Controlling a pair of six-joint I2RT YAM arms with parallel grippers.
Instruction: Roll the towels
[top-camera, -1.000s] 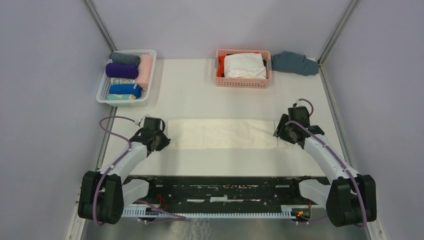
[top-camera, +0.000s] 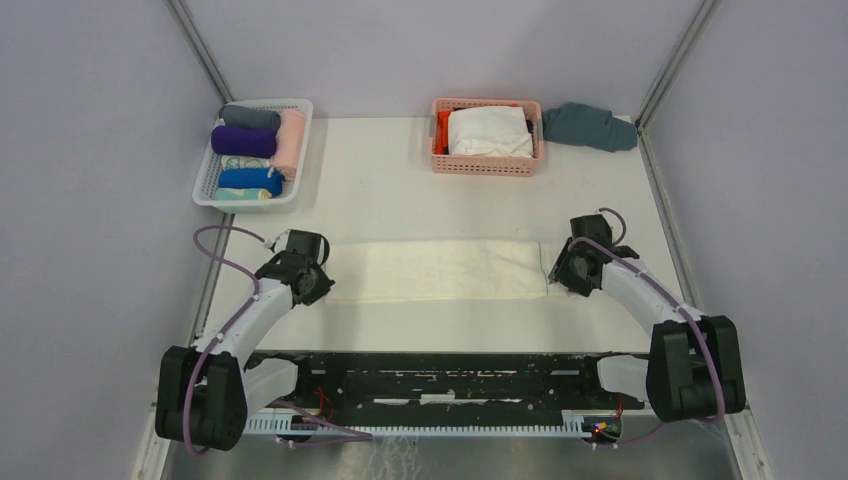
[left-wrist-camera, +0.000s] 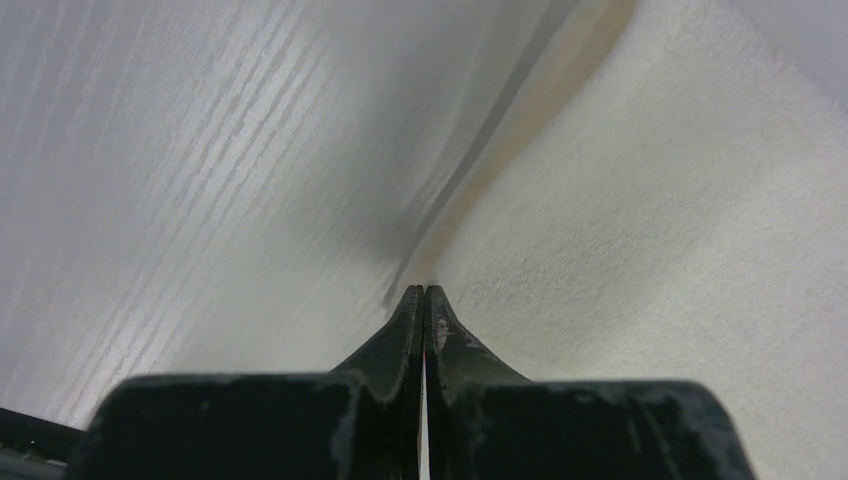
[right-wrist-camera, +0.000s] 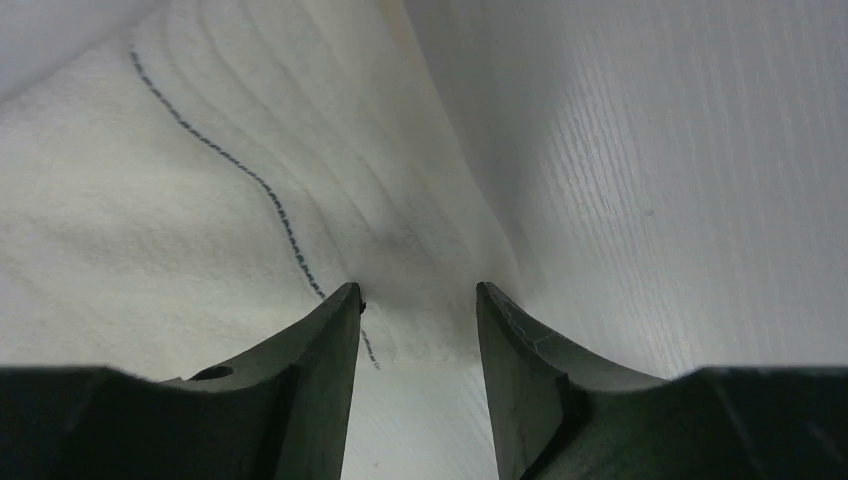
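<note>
A cream towel (top-camera: 434, 268) lies in a long folded strip across the table. At its left end my left gripper is shut on the towel's edge. At the right end, my right gripper stands open over a creased part of the towel with a dark stitched line (right-wrist-camera: 260, 185). In the top view both fingertip areas are partly hidden by the gripper bodies.
A white basket (top-camera: 206, 175) of rolled towels stands back left. A pink basket (top-camera: 482, 168) with folded cloths stands back centre, a grey-blue cloth (top-camera: 590, 127) beside it. The table in front of and behind the strip is otherwise clear.
The towel strip has shifted slightly left and toward the front, with my left gripper. My right gripper has moved slightly toward the front.
</note>
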